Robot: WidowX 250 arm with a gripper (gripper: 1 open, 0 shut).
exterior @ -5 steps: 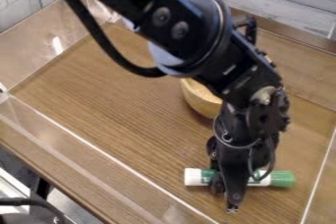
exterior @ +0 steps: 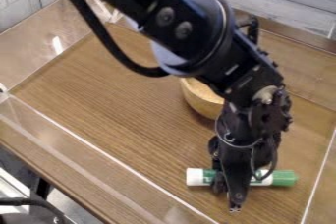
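Observation:
My gripper [exterior: 231, 184] reaches down at the lower right and is shut on a green marker-like tube [exterior: 280, 178] with a white end, which lies crosswise on the wooden table [exterior: 105, 100]. The black fingers cover the tube's middle. A light tan bowl [exterior: 197, 97] sits behind the arm, mostly hidden by it.
Clear walls with pale edges line the left and front of the work area. A pale wooden backboard runs along the back. The left and middle of the table are bare. A black cable lies at the bottom left corner.

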